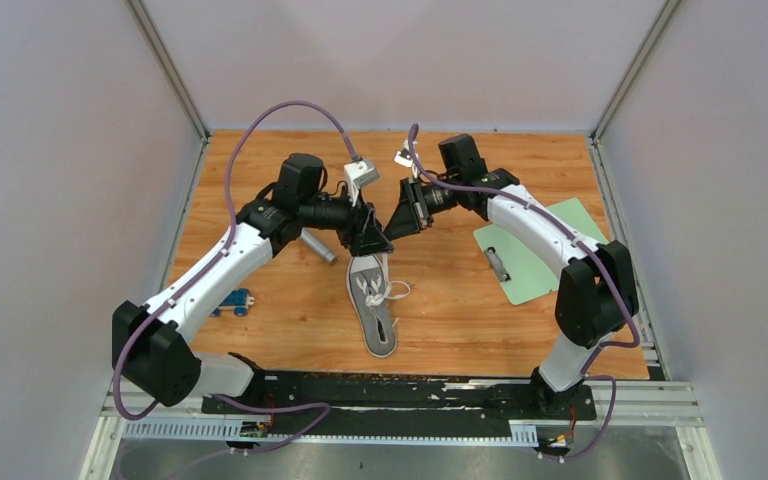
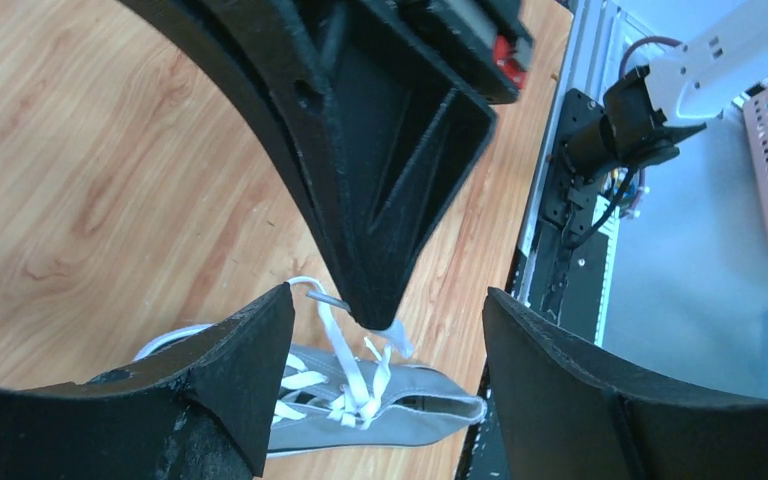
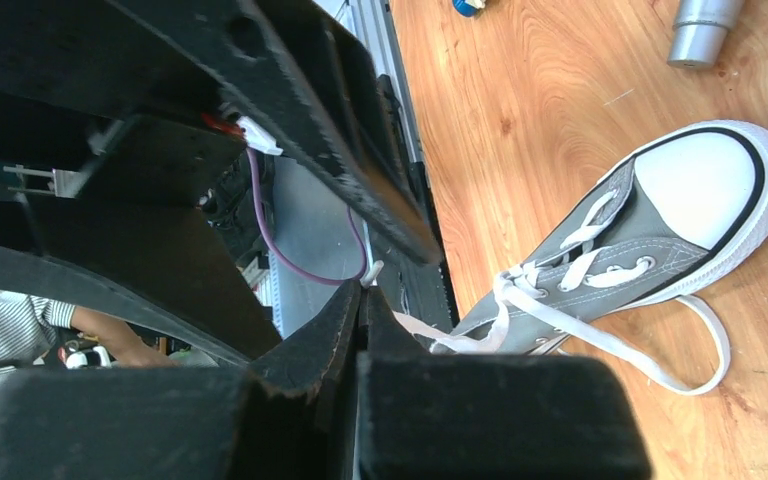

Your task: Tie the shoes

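A grey canvas shoe (image 1: pixel 370 320) with white laces (image 3: pixel 600 345) lies on the table, toe toward the back. Above its toe end, my left gripper (image 1: pixel 368 240) and my right gripper (image 1: pixel 400 225) hang close together. In the left wrist view the left gripper is open, with the right gripper's dark body between and beyond its fingers. The right gripper is shut on a white lace end, whose tip pokes from the fingertips; the lace rises from the shoe to it.
A green clipboard (image 1: pixel 550 270) lies at the right. A metal cylinder (image 1: pixel 315 245) and a toy car (image 1: pixel 235 300) are at the left. The table's front edge lies below the shoe.
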